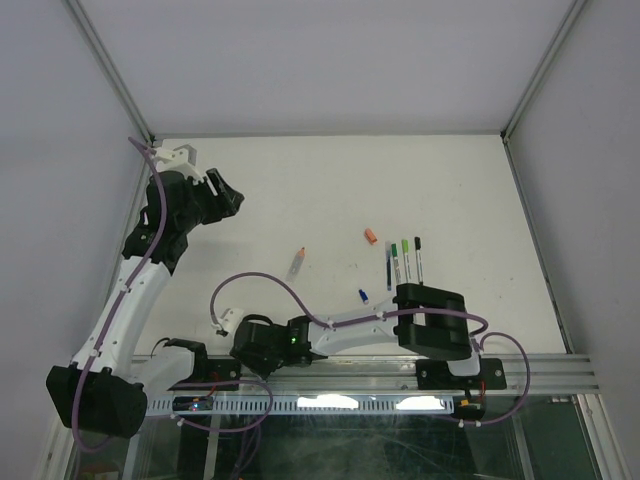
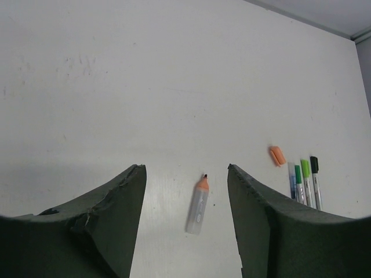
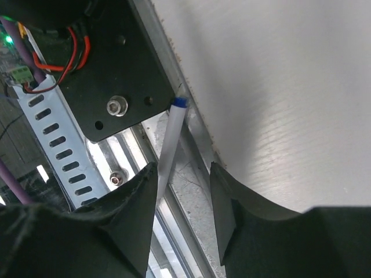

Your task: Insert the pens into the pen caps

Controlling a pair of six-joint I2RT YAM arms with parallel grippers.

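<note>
My left gripper (image 1: 222, 194) is raised over the back left of the table, part open and empty. Below it in the left wrist view lies a clear pen (image 2: 197, 209) with orange tip. An orange cap (image 1: 371, 236), blue cap (image 1: 362, 295) and several pens (image 1: 406, 258) lie at the right. My right gripper is open at the front edge, around or above a white pen (image 3: 173, 133) with blue end lying on the metal frame beside a black plate.
The white table (image 1: 330, 180) is mostly clear at the back. Metal rails, a black mounting plate (image 3: 104, 75) and wiring border the front edge.
</note>
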